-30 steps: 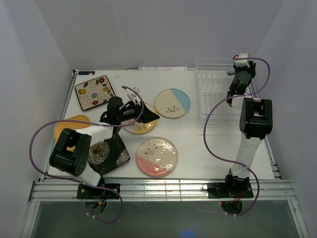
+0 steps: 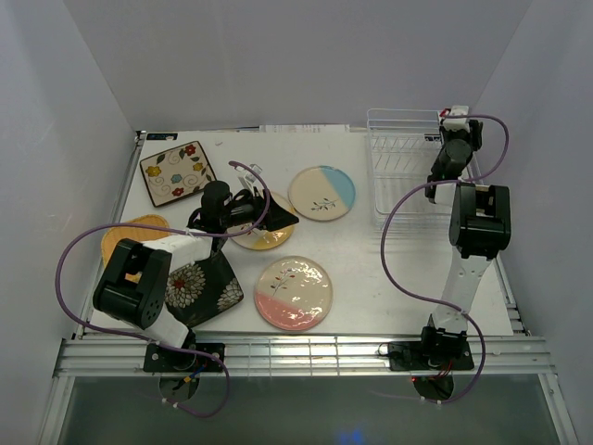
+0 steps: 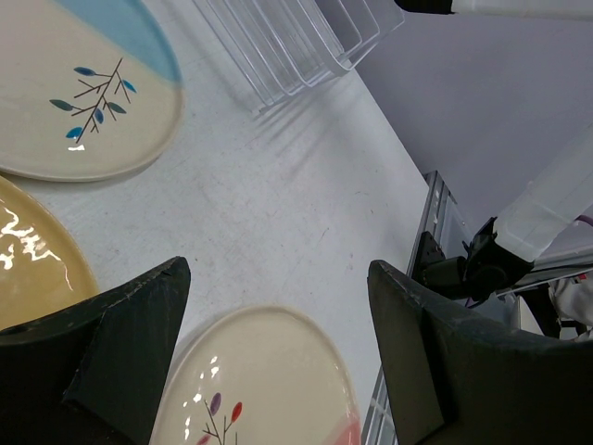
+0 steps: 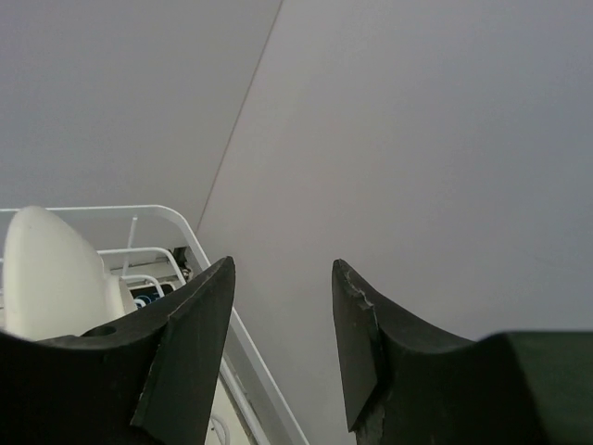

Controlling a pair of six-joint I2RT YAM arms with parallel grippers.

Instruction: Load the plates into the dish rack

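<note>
The white wire dish rack [image 2: 389, 167] stands at the back right. A white plate [image 4: 51, 273] stands upright in its right end, beside my right gripper [image 2: 459, 130], whose fingers stand apart with nothing visible between them. My left gripper [image 2: 264, 209] is open above the yellow plate [image 3: 28, 260]. A blue-and-cream plate [image 2: 324, 193] lies behind it, and a pink-and-cream plate [image 2: 294, 293] lies in front.
On the left lie a floral square plate [image 2: 176, 173], a wooden-coloured plate [image 2: 125, 232] and a dark floral square plate [image 2: 204, 292]. Walls border the back and right. The table's centre-right is clear in front of the rack.
My right arm shifted slightly right over the rack's right end. The left arm and the plates on the table have not moved.
</note>
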